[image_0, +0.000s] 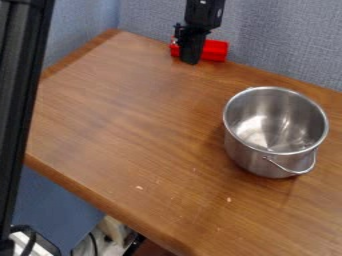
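Observation:
My black gripper (190, 52) hangs at the back of the table, over the left part of a red object (215, 50) that lies against the grey wall. It partly hides that object; whether its fingers are open or shut is too small and dark to tell. A shiny steel pot (274, 132) with a wire handle stands on the right side of the table.
The wooden table (120, 130) is clear across its middle and left. Blue-grey padded walls (281, 40) border it at the back and left. My own black arm runs up the left edge of the view, and cables lie at the lower left.

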